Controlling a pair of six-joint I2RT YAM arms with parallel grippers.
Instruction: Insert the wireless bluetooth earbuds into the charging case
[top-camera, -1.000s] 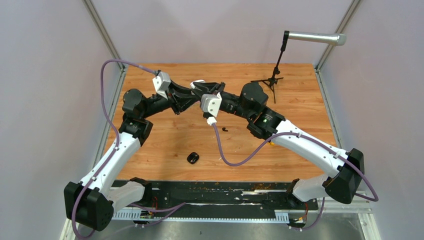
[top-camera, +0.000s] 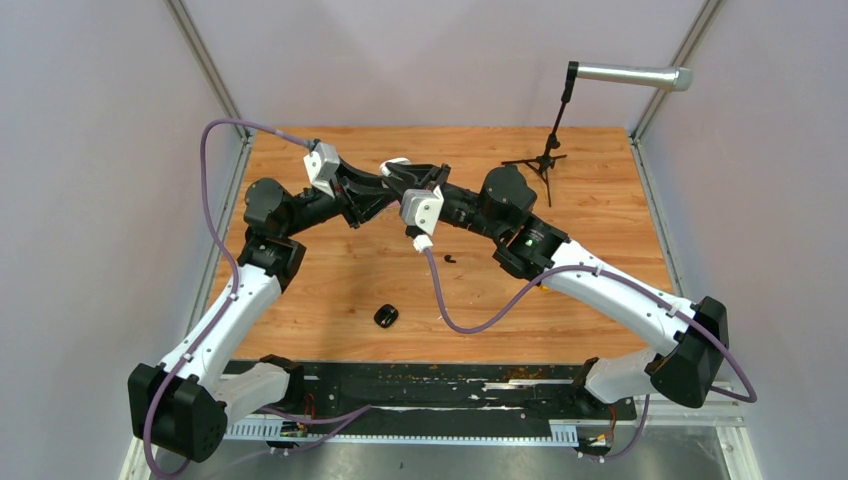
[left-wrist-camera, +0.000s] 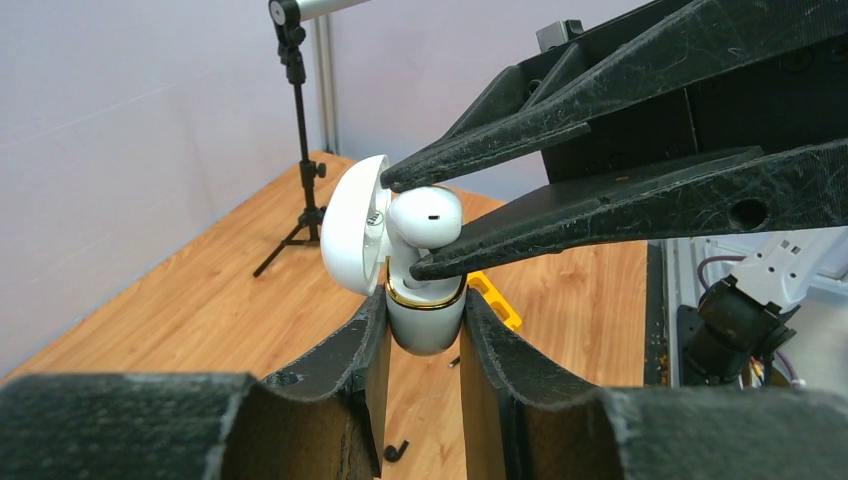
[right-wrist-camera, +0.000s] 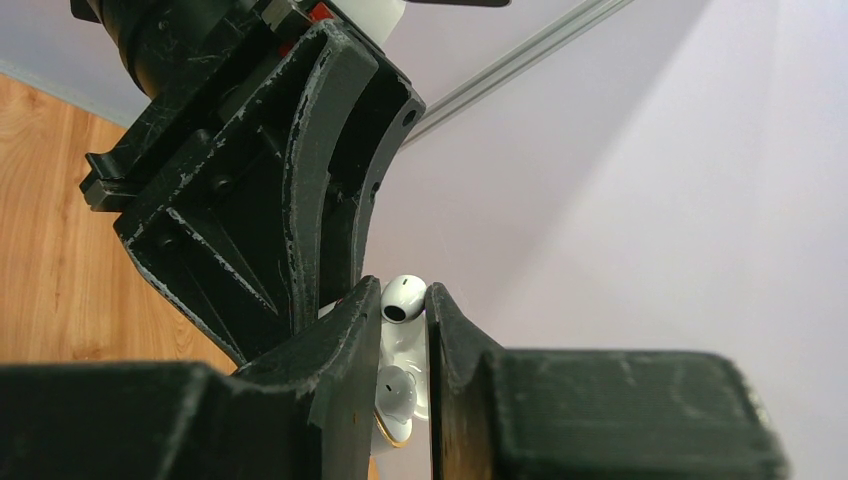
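Observation:
In the left wrist view the white charging case (left-wrist-camera: 425, 322), with gold rim and raised lid (left-wrist-camera: 347, 225), is held upright between the fingertips of my left gripper. Above it, my right gripper's black fingers (left-wrist-camera: 640, 210) close on a white earbud (left-wrist-camera: 425, 218) at the case's mouth. In the right wrist view that earbud (right-wrist-camera: 402, 297) is pinched between the tips of my right gripper, over the case's interior. In the top view both grippers meet above the middle of the table, largely hiding the case.
On the wooden table (top-camera: 330, 280) lie a black rounded object (top-camera: 386, 315) near the front and a small dark piece (top-camera: 449, 258) in the middle. A black tripod stand (top-camera: 550, 150) stands back right. A yellow object (left-wrist-camera: 495, 300) is partly hidden.

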